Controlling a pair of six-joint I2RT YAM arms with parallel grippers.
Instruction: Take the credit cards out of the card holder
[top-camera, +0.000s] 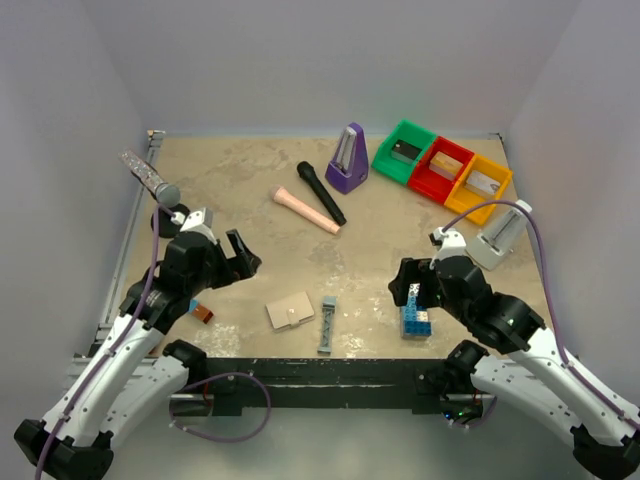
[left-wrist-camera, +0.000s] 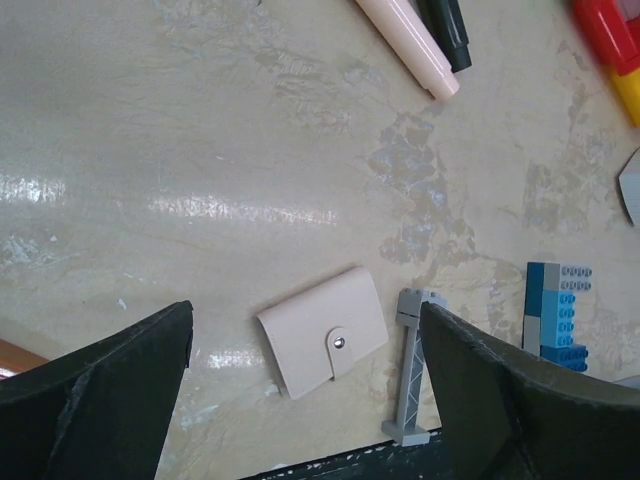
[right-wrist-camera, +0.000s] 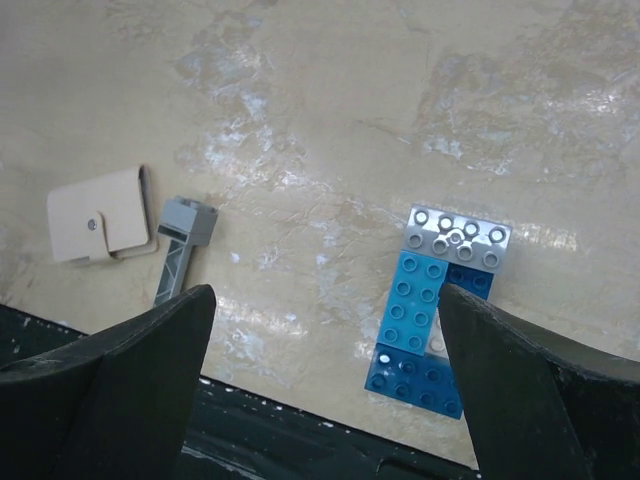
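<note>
A small beige card holder (top-camera: 289, 310) with a snap-button flap lies closed on the table near its front edge; it also shows in the left wrist view (left-wrist-camera: 308, 335) and the right wrist view (right-wrist-camera: 80, 215). No cards are visible. My left gripper (top-camera: 247, 255) hangs open above the table, left of and behind the holder, nothing between its fingers. My right gripper (top-camera: 410, 282) stands open over blue bricks at the right, also empty.
A grey lattice piece (top-camera: 327, 324) lies just right of the holder; blue bricks (top-camera: 415, 322) sit further right. A pink tube (top-camera: 305, 208), black microphone, metronome and coloured bins (top-camera: 430, 185) are behind. The middle is clear.
</note>
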